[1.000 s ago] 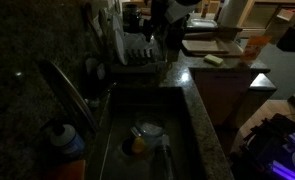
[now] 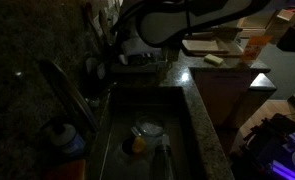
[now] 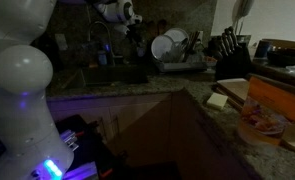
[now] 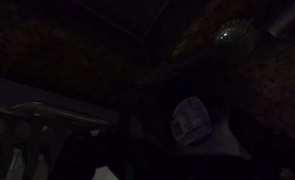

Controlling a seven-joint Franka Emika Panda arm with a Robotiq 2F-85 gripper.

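My gripper (image 3: pixel 137 42) hangs by the back wall, left of the dish rack (image 3: pixel 182 66), in exterior view 2. Its fingers look dark and small there, apart, with nothing visible between them. In exterior view 1 my arm crosses the top in front of the rack, and the fingertips are hard to make out. The sink (image 2: pixel 105 150) holds a clear dish (image 2: pixel 149 128), a yellow-orange item (image 2: pixel 137 146) and a dark long item (image 2: pixel 167 158). The wrist view is very dark; a pale cup-like object (image 4: pixel 191 121) shows low, right of centre.
Plates (image 3: pixel 167 45) stand in the rack. A knife block (image 3: pixel 230 58), a pale yellow block (image 3: pixel 218 100) and an orange container (image 3: pixel 265 108) occupy the right counter. A bottle (image 2: pixel 63 137) stands left of the sink. The counter strip beside the sink is bare.
In exterior view 1 my arm has swung left from in front of the rack's right part, reaching lower across it and covering more of it. The sink items have not moved.
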